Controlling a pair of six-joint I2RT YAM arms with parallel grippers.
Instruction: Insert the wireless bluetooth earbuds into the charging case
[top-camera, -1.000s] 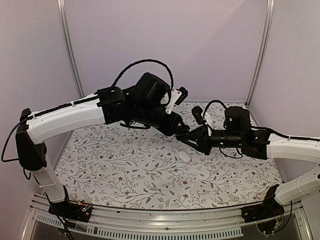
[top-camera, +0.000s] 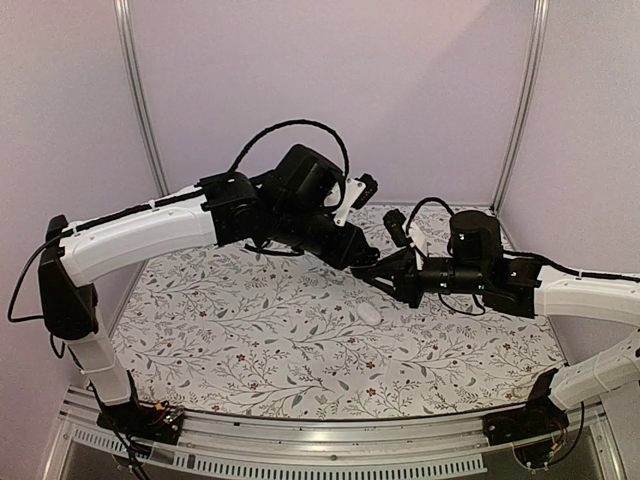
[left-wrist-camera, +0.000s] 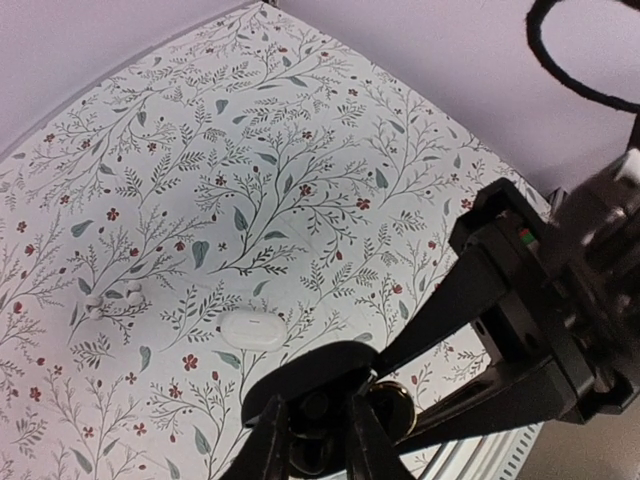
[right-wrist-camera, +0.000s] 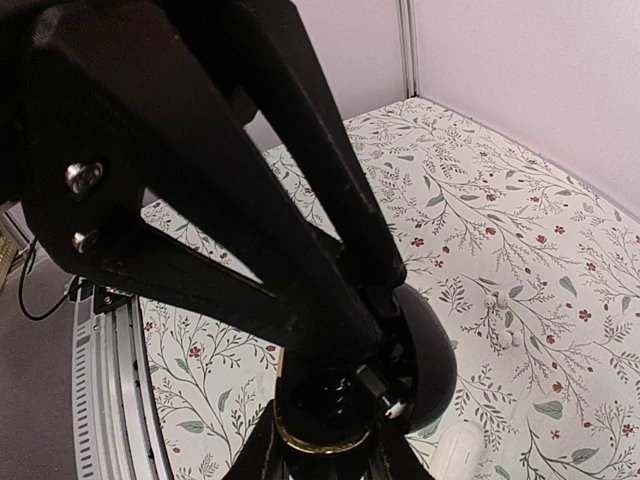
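Note:
My right gripper (top-camera: 380, 272) is shut on a dark glossy case with a gold-rimmed round part, seen open in the left wrist view with its lid (left-wrist-camera: 300, 370) raised and dark recesses inside. My left gripper (top-camera: 355, 255) reaches over it from above, its fingertips at the case; the gripper is part open, and whether an earbud sits between the fingers cannot be made out. A white oval case (left-wrist-camera: 252, 329) lies on the floral surface below.
Small white pieces (left-wrist-camera: 115, 298) lie on the surface beside the white oval. Pale walls (top-camera: 330, 100) enclose the workspace, with a metal rail (top-camera: 300, 430) along the front edge.
My left arm has shifted very slightly to the right at the case. The right arm looks unchanged.

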